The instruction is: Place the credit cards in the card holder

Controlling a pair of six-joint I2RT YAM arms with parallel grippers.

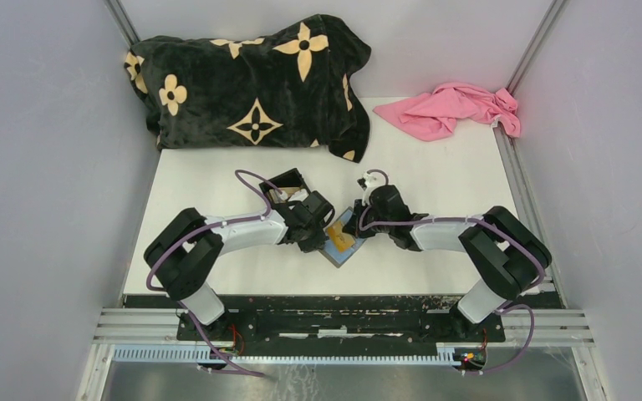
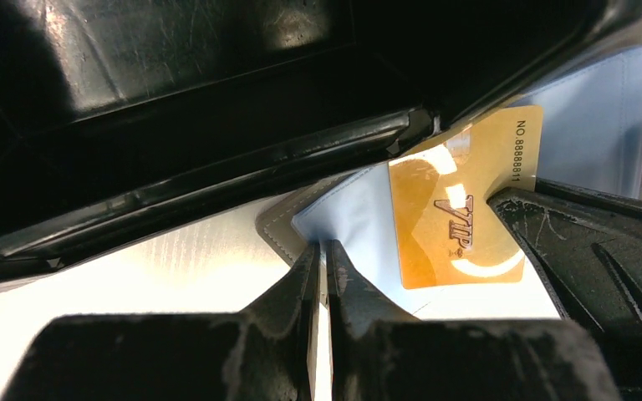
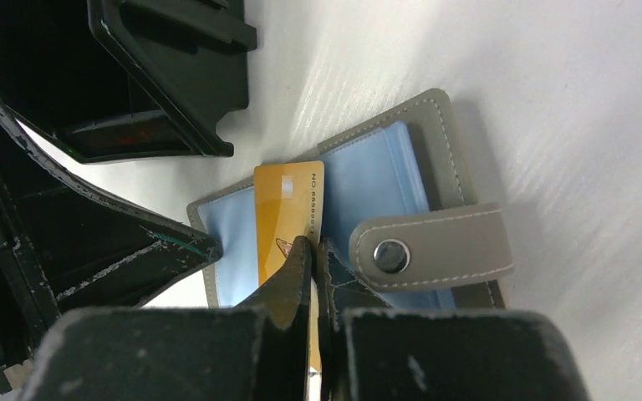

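Note:
The card holder (image 1: 338, 255), grey with blue sleeves (image 3: 376, 175), lies in the middle of the table. A gold VIP card (image 2: 460, 234) lies on its sleeve. My left gripper is at the holder's corner, fingertips close together; whether they hold its edge is unclear. My right gripper is shut, its fingertips on the gold card, with the card's edge between them. A grey strap with a snap (image 3: 430, 242) is beside it on the holder.
A black open box (image 1: 288, 177) stands just behind the left gripper. A dark patterned cloth (image 1: 234, 83) fills the back left, a pink cloth (image 1: 447, 109) the back right. The table's right part is clear.

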